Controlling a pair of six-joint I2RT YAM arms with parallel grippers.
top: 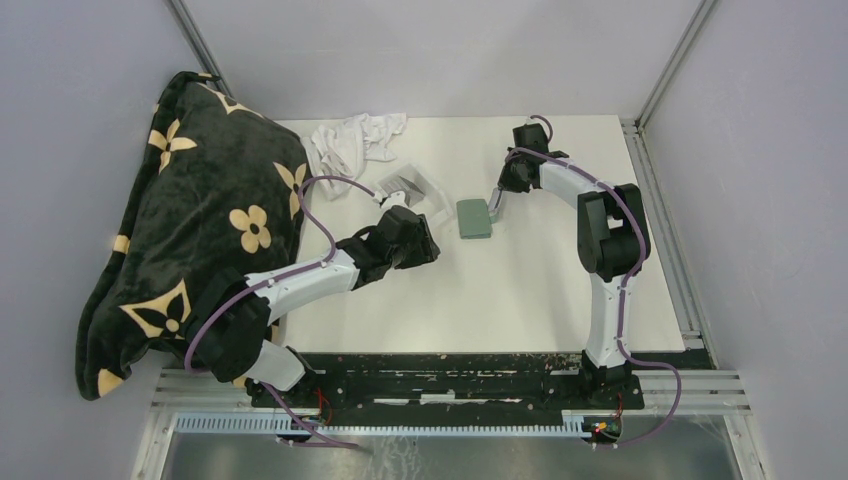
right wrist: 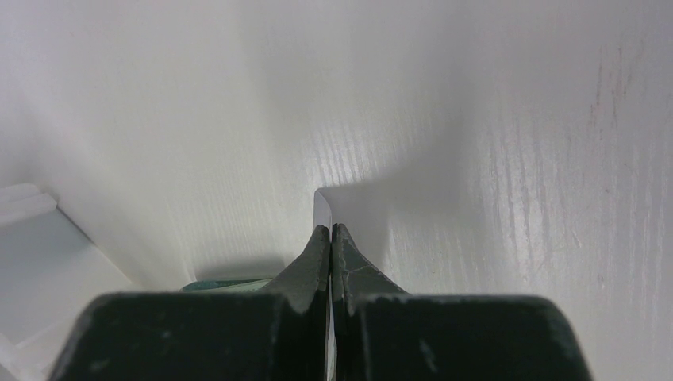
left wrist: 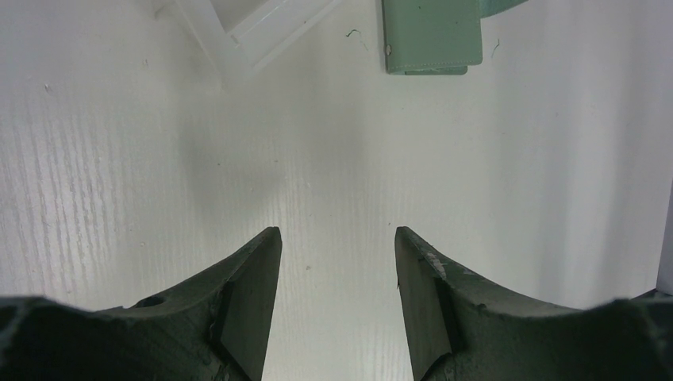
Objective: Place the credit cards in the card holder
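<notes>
Near the middle of the table lies the green card holder, with a narrow green part sticking out on its right side in the left wrist view. A thin pale card stands on edge just right of the holder. My right gripper is shut on it, and the card's edge pokes out past the fingertips. Whether the card's lower end touches the holder cannot be told. My left gripper is open above bare table, nearer the front than the holder, with nothing between its fingers.
A white box sits left of the holder, partly hidden by my left arm; what it contains is unclear. Behind it lies a crumpled white cloth. A dark flowered blanket covers the left side. The front and right table areas are clear.
</notes>
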